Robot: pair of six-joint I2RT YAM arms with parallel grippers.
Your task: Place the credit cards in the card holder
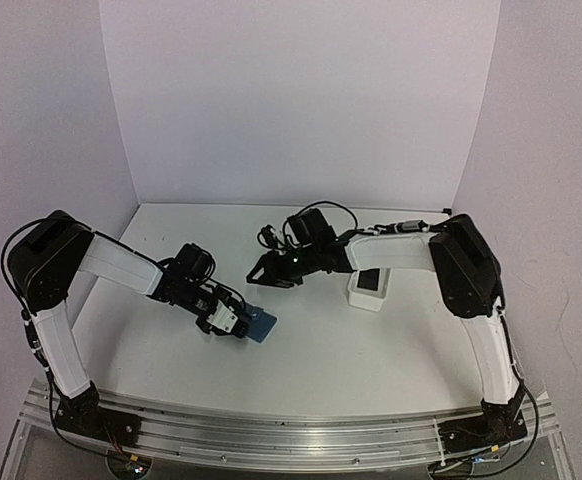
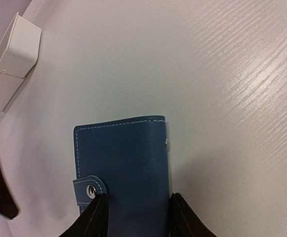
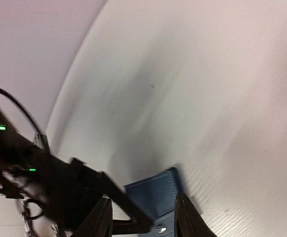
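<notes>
The dark blue card holder (image 1: pixel 262 325) lies closed on the white table, with a stitched edge and a snap strap showing in the left wrist view. My left gripper is over its near part, fingers (image 2: pixel 185 219) apart with the holder between and below them; one finger is close against its right edge. Further back and to the right, my right gripper (image 1: pixel 261 273) is open above the table, clear of the holder (image 3: pixel 152 192) and empty. No credit card can be made out in any view.
A white box (image 1: pixel 365 302) with a dark patch inside stands under the right forearm, partly covered by it. In the right wrist view the left gripper's black body hides part of the holder. The front of the table (image 1: pixel 321 370) is bare.
</notes>
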